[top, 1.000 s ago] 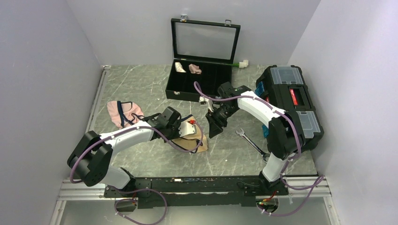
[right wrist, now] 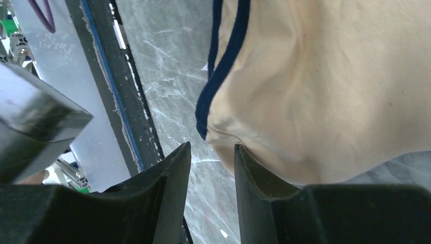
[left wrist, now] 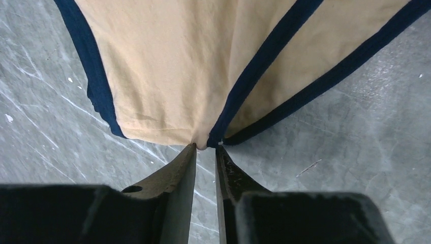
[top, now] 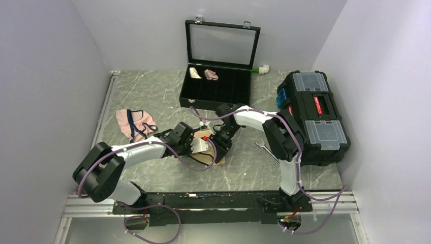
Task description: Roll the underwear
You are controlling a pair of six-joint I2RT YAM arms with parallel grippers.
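Beige underwear with navy trim (top: 198,158) lies on the grey table, partly hidden beneath both arms. In the left wrist view, my left gripper is shut on a gathered bit of its edge, where the navy trim (left wrist: 254,70) comes to a point. At another edge of the underwear (right wrist: 335,86), my right gripper stands part open, its fingertips apart. Cloth reaches into the gap between the right fingers, up against one fingertip (right wrist: 241,157), and is not clamped. From above, the arms hide both sets of fingertips.
Pink underwear (top: 136,124) lies at the left. An open black case (top: 216,94) at the back holds a white roll (top: 194,73) and a pink one (top: 211,75). A wrench (top: 267,150) and a black toolbox (top: 320,122) are on the right.
My right arm has swung left and come in over the underwear's right part. The left arm has shifted slightly to the left and toward the front, staying at the cloth.
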